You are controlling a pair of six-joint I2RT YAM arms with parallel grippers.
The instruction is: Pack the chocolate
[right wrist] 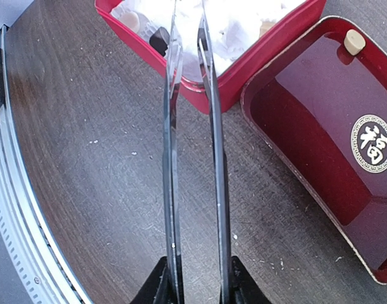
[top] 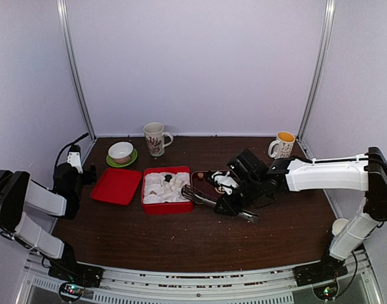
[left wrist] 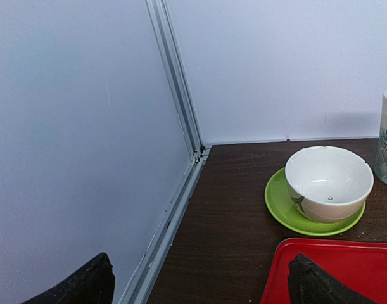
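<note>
A red box (top: 166,207) lined with white paper holds a few small chocolates, one dark (right wrist: 159,40). To its right a maroon tray (right wrist: 288,114) with a round emblem holds one light piece (right wrist: 354,42). My right gripper (top: 226,204) is shut on metal tongs (right wrist: 220,190), whose tips reach over the box's right part; whether they pinch anything is unclear. My left gripper (top: 90,174) stands open at the left edge, beside the red lid (top: 115,186), with nothing between its fingers.
Behind are a white bowl (left wrist: 329,183) on a green saucer (left wrist: 279,202), a tall mug (top: 154,140) and an orange-lined mug (top: 283,147). The front of the table is clear.
</note>
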